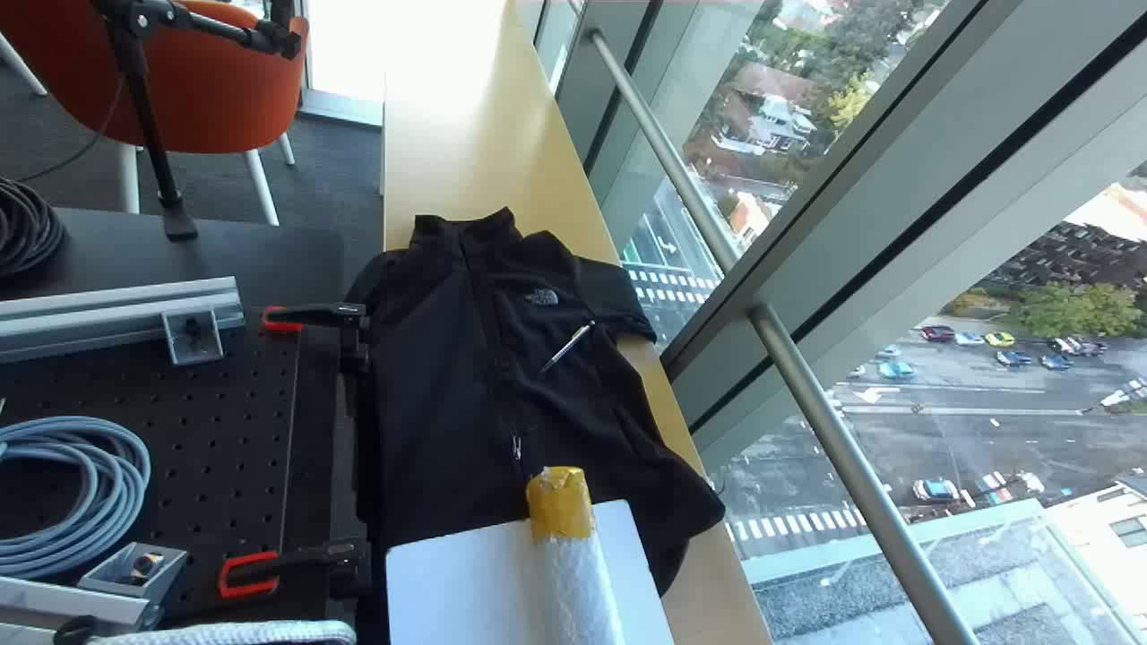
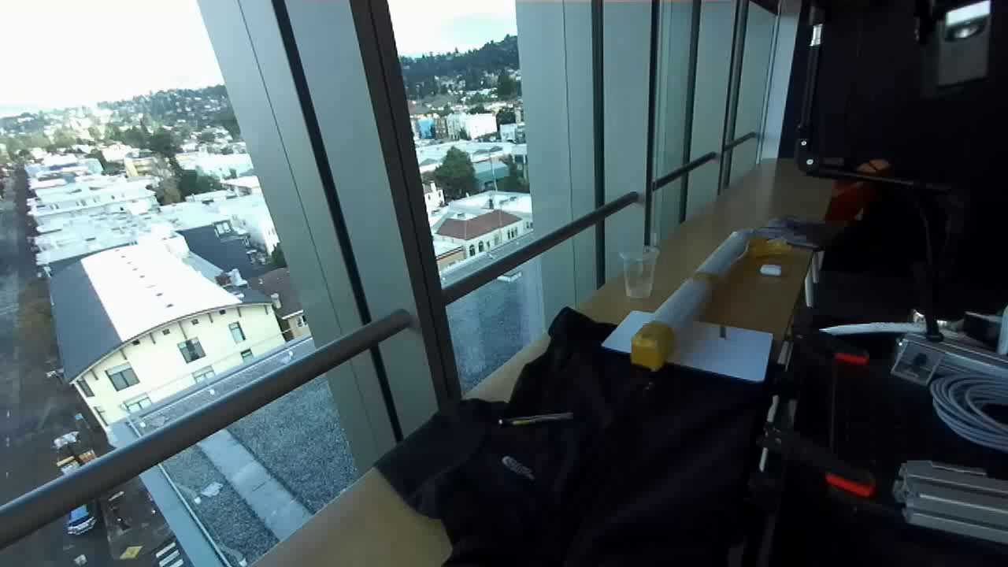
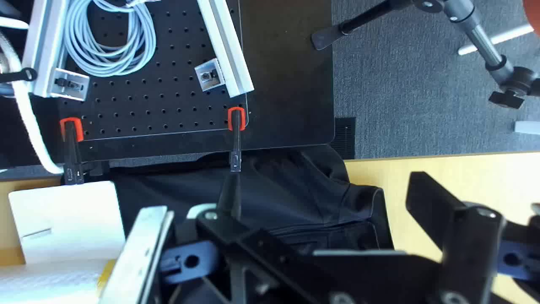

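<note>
My gripper stands open in the wrist view, its fingers (image 3: 137, 251) wide apart and nothing held between them. Behind it lies a black zip jacket (image 3: 283, 187), partly hidden by the gripper body. Exterior view 1 shows the jacket (image 1: 441, 376) spread face up along a wooden ledge, collar at the far end. A slim pen (image 1: 567, 346) rests on its chest below the white logo; exterior view 2 also shows the pen (image 2: 535, 419) lying on the cloth. Neither exterior view shows the gripper.
A white board (image 1: 457, 580) and a wrapped roll with a yellow end (image 1: 560, 503) overlap the jacket's hem. Clamps (image 1: 301, 561) line the black bench beside it. A clear cup (image 2: 639, 272) stands near the window rail (image 2: 539, 246). Bare ledge (image 1: 468, 118) extends beyond the collar.
</note>
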